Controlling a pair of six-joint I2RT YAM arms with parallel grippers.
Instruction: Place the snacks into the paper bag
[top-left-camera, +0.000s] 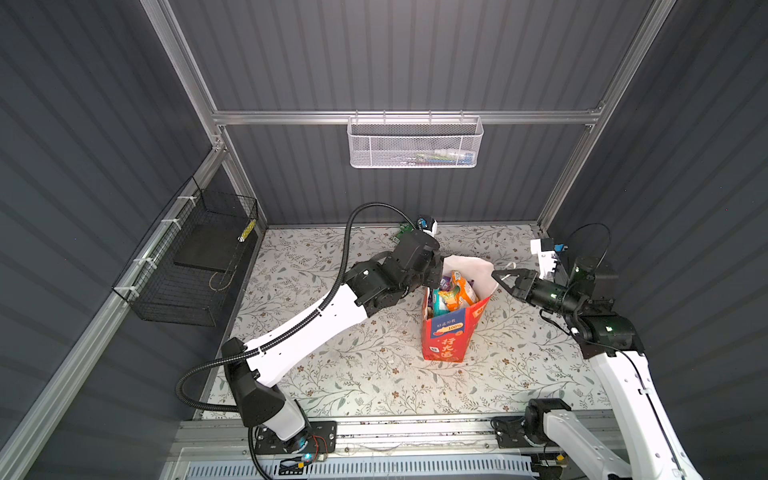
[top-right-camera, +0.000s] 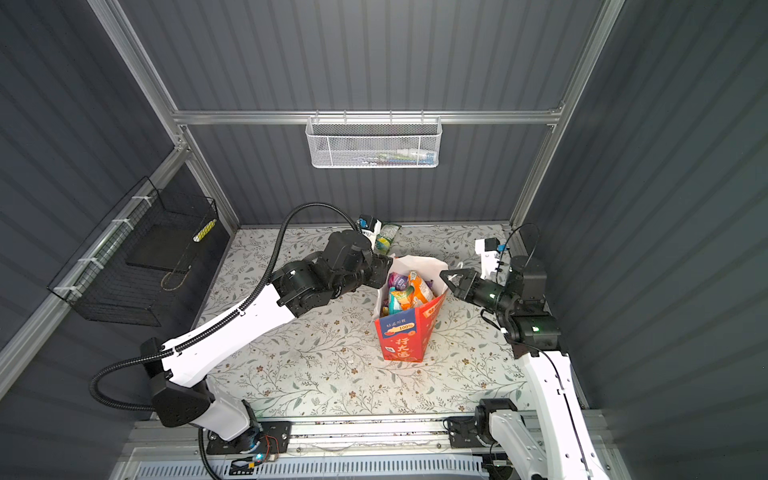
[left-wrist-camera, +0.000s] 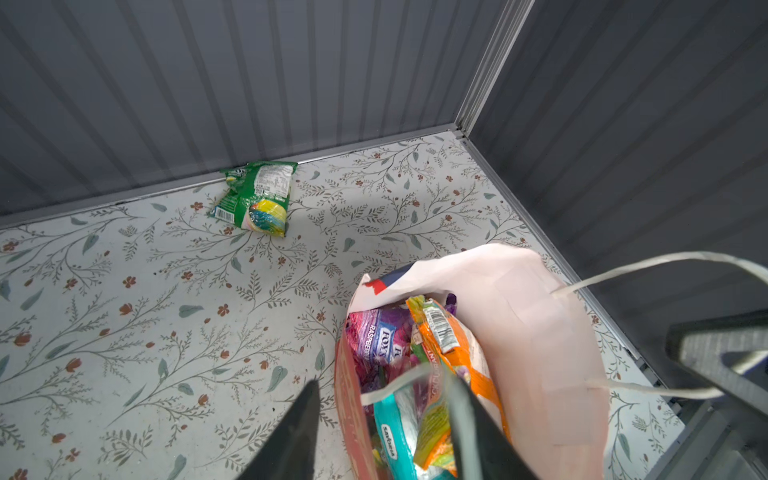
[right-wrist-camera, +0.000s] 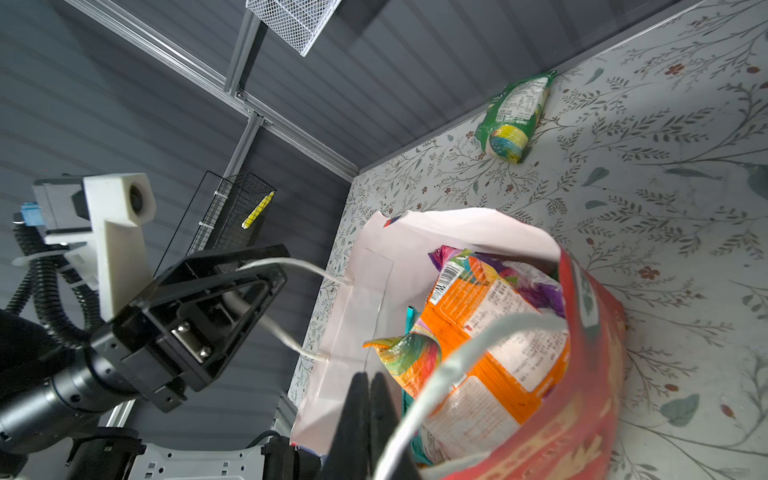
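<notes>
The red paper bag (top-left-camera: 446, 340) stands upright on the table, holding an orange snack packet (right-wrist-camera: 496, 352), a purple one (left-wrist-camera: 372, 342) and a teal one (left-wrist-camera: 393, 428). A green snack packet (left-wrist-camera: 254, 200) lies behind it by the back wall. My left gripper is above the bag's left side, its blurred fingers apart, with no snack seen held. My right gripper is at the bag's right rim by a white cord handle, shut; whether the cord is between its fingers is unclear.
A white mesh basket (top-left-camera: 412, 140) hangs on the back wall, a black wire basket (top-left-camera: 184, 296) on the left wall. The table (top-left-camera: 304, 256) is clear left of the bag.
</notes>
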